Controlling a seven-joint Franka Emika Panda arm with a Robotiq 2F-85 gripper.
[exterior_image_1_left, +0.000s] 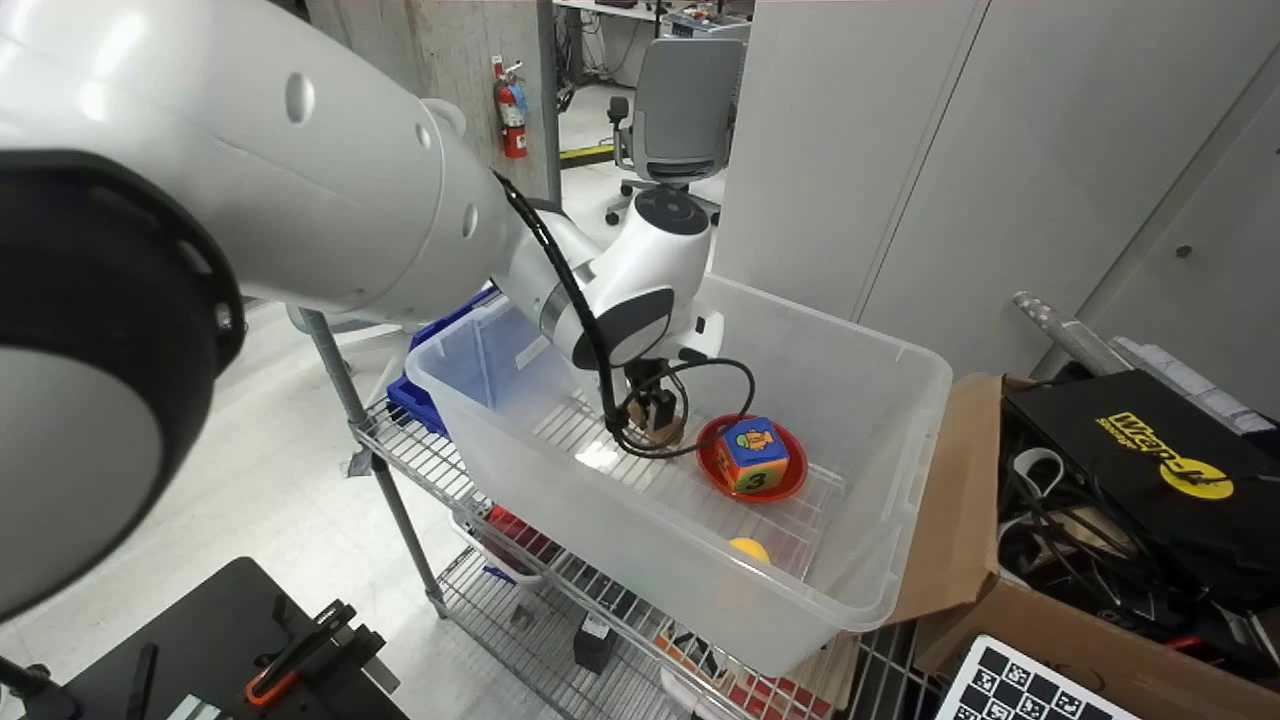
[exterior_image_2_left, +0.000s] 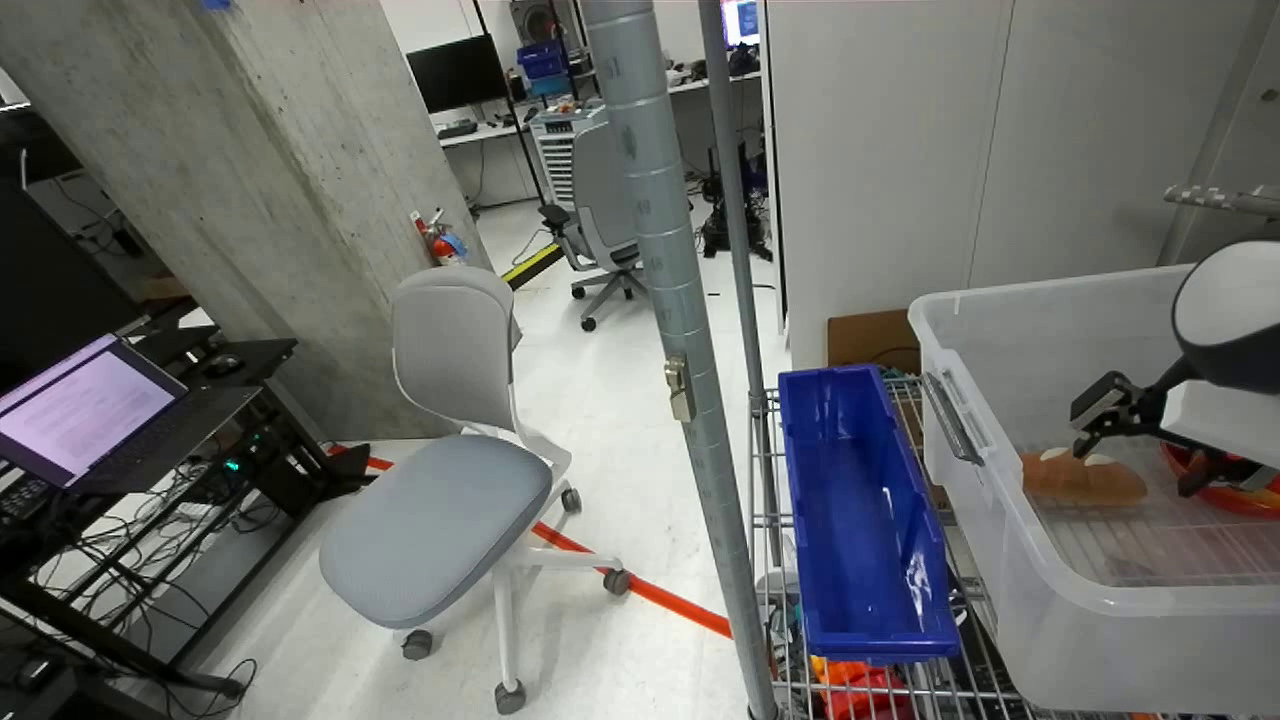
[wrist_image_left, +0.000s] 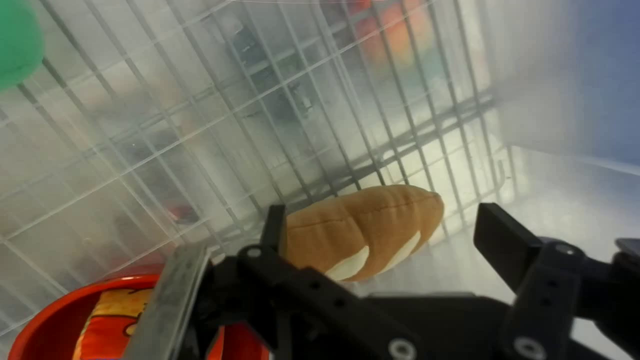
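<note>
A brown plush loaf with pale patches lies on the floor of the clear plastic bin. My gripper is open inside the bin. In the wrist view the loaf shows between its two spread fingers, its left end partly behind one finger; whether they touch cannot be told. Beside the loaf, a red bowl holds a soft cube with blue and orange faces. Exterior view 1 shows the loaf mostly hidden behind the gripper.
A yellow object sits near the bin's front wall, and a green round thing shows at the wrist view's corner. The blue tray stands beside the bin. A cardboard box is on the other side. A cable loops by the gripper.
</note>
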